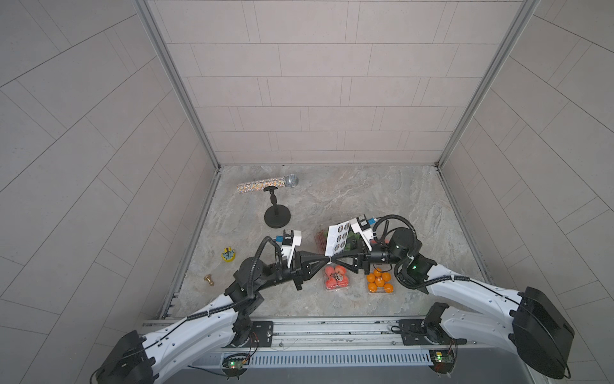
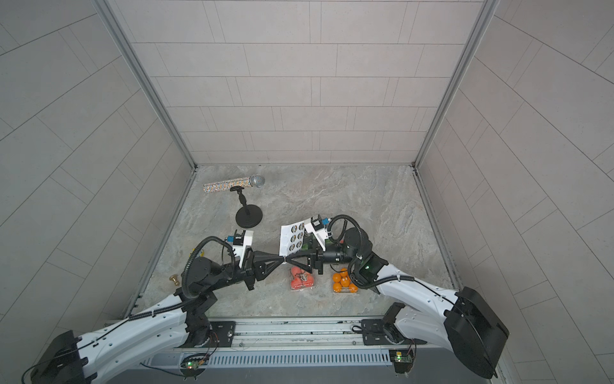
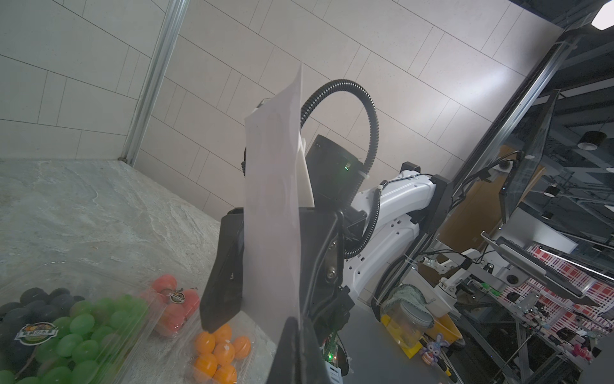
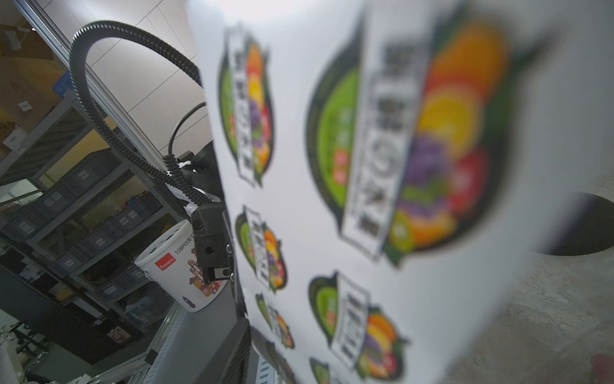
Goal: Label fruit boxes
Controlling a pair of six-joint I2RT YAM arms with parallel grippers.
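A white sheet of oval fruit labels (image 1: 337, 237) stands upright between my grippers, seen edge-on in the left wrist view and filling much of the right wrist view. My left gripper (image 1: 327, 259) is shut on its lower edge. My right gripper (image 1: 337, 259) faces it at that same edge; its fingertips are too small to judge. Below lie boxes of red fruit (image 1: 335, 277) and oranges (image 1: 380, 281), the red one bearing a label. A labelled box of dark and green grapes (image 3: 83, 334) sits behind, partly hidden by the sheet in the top views.
A black stand (image 1: 277, 215) and a sparkly microphone (image 1: 259, 185) are at the back left. A small yellow object (image 1: 228, 254) and a brass piece (image 1: 208, 279) lie at the left. The back right is clear.
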